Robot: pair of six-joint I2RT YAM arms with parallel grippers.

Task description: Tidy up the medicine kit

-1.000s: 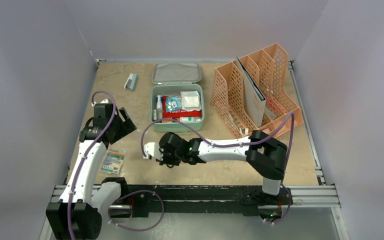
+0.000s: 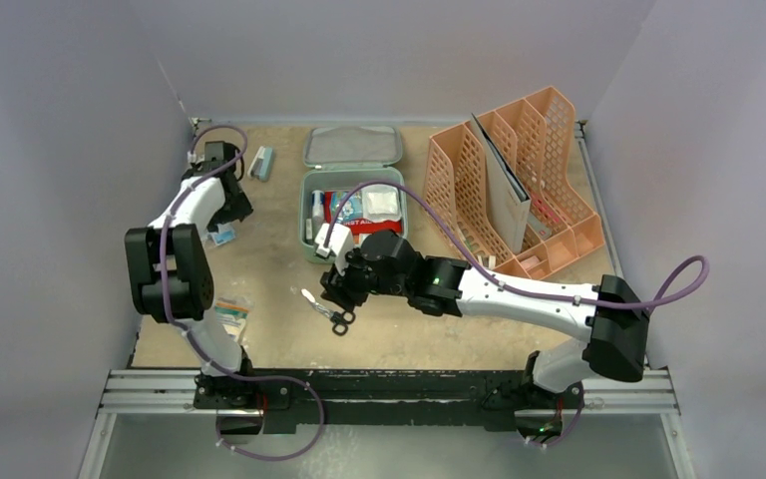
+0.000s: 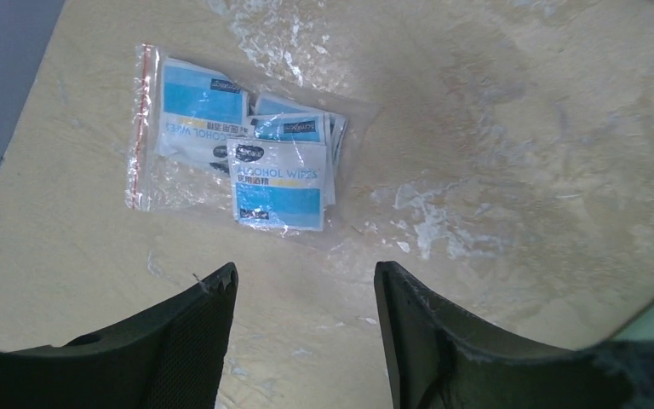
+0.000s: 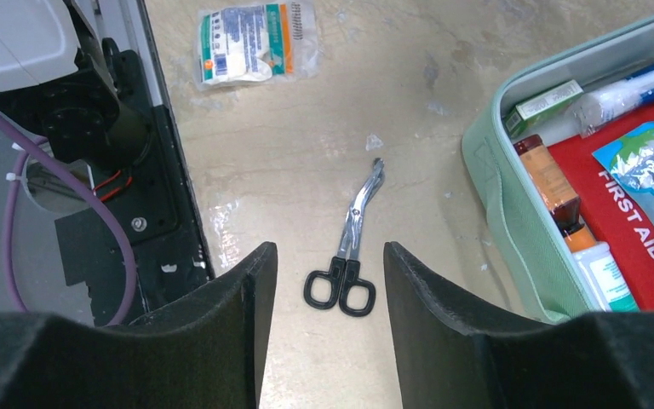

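Observation:
A bag of alcohol wipes [image 3: 278, 185] lies on the table below my open left gripper, also at the left in the top view [image 2: 222, 235]. My right gripper stands open above black-handled scissors [image 4: 353, 230], nothing between its fingers. The green first-aid case [image 4: 504, 204] lies open, holding a red pouch, packets, bottles and small boxes. Another clear packet [image 4: 256, 43] with an orange stripe lies at the front left [image 2: 231, 316].
A peach mesh organizer [image 2: 574, 235] with a folder fills the back right. A stapler [image 2: 262, 164] lies left of the case's lid [image 2: 352, 145]. The front centre-right of the table is clear.
My left arm has moved toward the back of the table, uncovering the wipes bag. My right arm has risen and shifted up and right in the top view.

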